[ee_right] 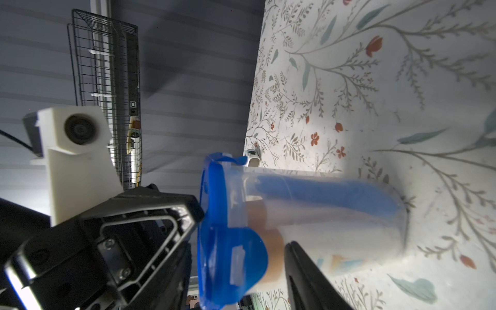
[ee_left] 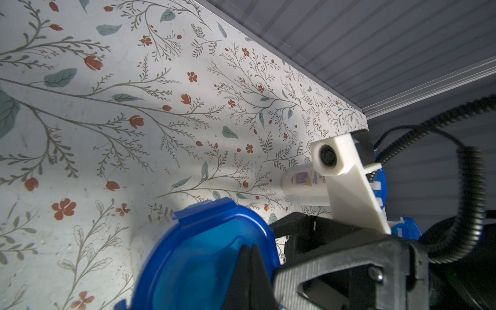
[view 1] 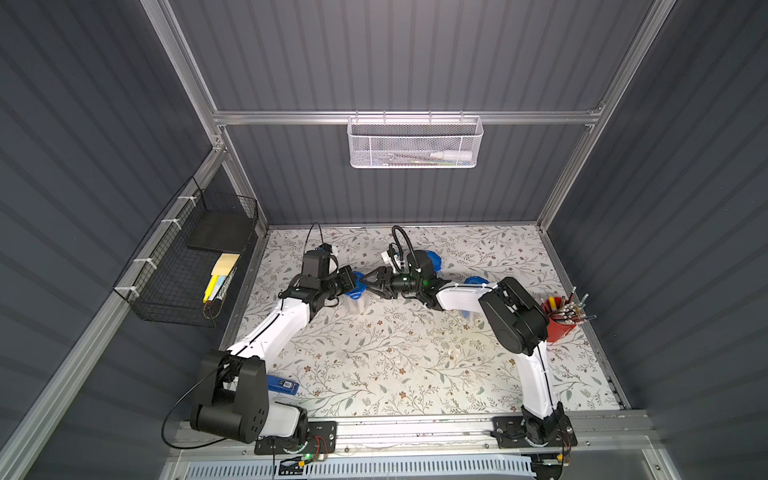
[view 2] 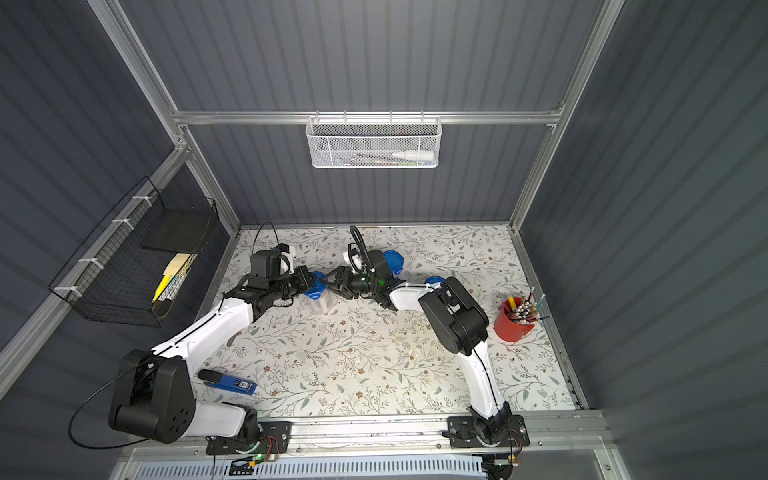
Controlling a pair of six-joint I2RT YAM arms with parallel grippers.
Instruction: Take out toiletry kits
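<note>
A clear toiletry kit with a blue lid [view 1: 357, 296] stands on the floral surface between my grippers. My left gripper [view 1: 347, 280] is shut, its dark fingertips over the blue lid in the left wrist view; nothing else shows between them. My right gripper [view 1: 374, 281] is part open around the lid's side: in the right wrist view its fingers straddle the blue lid [ee_right: 227, 258], and contact is unclear. Two more blue-lidded kits [view 1: 433, 260] [view 1: 476, 280] are partly hidden behind the right arm.
A red cup of pens [view 2: 509, 328] stands at the right. A blue object [view 2: 228, 382] lies at front left. A black wire basket [view 1: 160, 296] hangs on the left wall, a white basket [view 1: 414, 142] on the back wall. The front middle is clear.
</note>
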